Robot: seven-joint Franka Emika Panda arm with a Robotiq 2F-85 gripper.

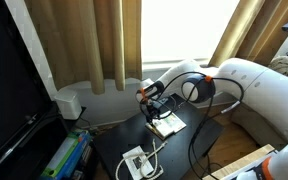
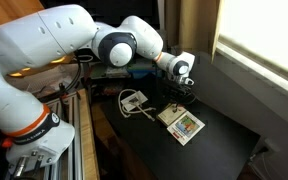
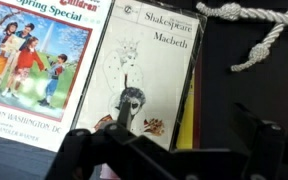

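My gripper stands open, its dark fingers along the bottom of the wrist view. Between them shows the edge of a cream book titled Macbeth. That book appears to lie on something yellow and red, whose edge peeks out on its right. Left of it lies a colourful children's book, flat and face up. In exterior view 2 the gripper hangs just behind the Macbeth book. Whether a finger touches the book cannot be told.
A white twisted rope lies to the right in the wrist view. In exterior view 2 a white object lies near the rope. Toward the wall side the dark tabletop is bare. Curtains hang behind.
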